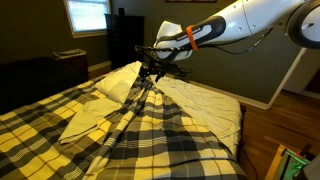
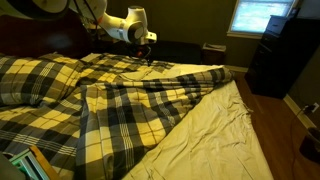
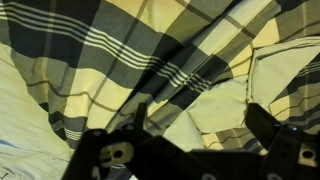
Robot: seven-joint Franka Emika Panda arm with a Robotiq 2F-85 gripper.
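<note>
A black, white and cream plaid blanket (image 1: 160, 135) covers much of the bed, with folds along its middle. My gripper hangs above it in the wrist view, its two dark fingertips wide apart and only fabric seen below them. In exterior view 1, the gripper (image 1: 152, 73) is over the far part of the bed, near a pale pillow-like shape (image 1: 118, 83). A light cloth (image 3: 225, 103) lies on the plaid in the wrist view, partly hidden by the right finger.
Bare white sheet (image 2: 215, 130) runs along one side of the bed. A plaid pillow (image 2: 35, 80) is at the left in exterior view 2. Dark furniture (image 2: 272, 65) stands by the window (image 2: 258, 16), with open wooden floor (image 2: 285, 150) beside the bed.
</note>
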